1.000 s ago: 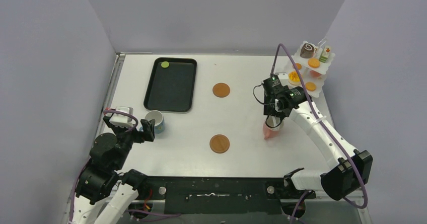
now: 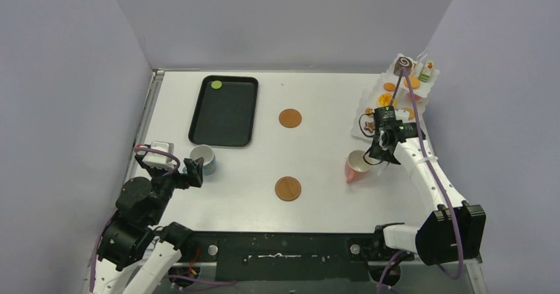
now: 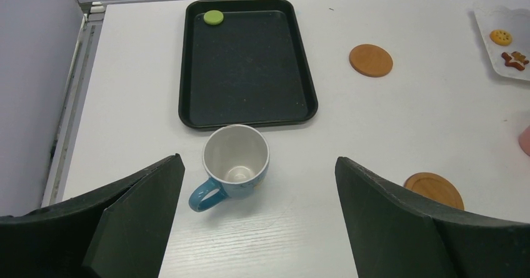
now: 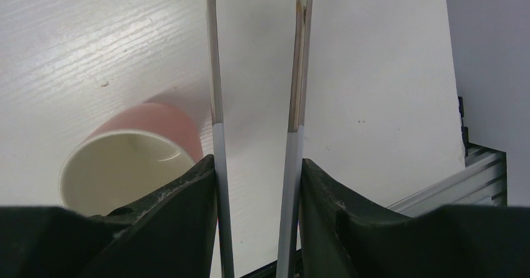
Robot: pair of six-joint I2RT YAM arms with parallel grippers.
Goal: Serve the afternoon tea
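Observation:
A black tray [image 2: 223,112] with a round green sweet [image 2: 216,84] in its far left corner lies at the back left. My left gripper is open above the front left; the white-and-blue mug [image 3: 234,159] stands in the gap seen between its fingers, not gripped. In the right wrist view, my right gripper is closed round two long thin strips, a pair of tongs [image 4: 220,165], whose arms are apart; their tips are out of view. The pink mug [image 4: 134,153] stands just left of it. A tiered white stand [image 2: 364,106] holds several sweets at the back right.
Two round wooden coasters, the far one [image 2: 290,117] and the near one [image 2: 288,188], lie mid-table with clear table around them. A grey wall [image 2: 502,109] rises close beyond the right arm.
My right gripper has moved right, away from above the pink mug, whose rim now shows more openly. The left arm, mugs, tray and coasters have stayed put.

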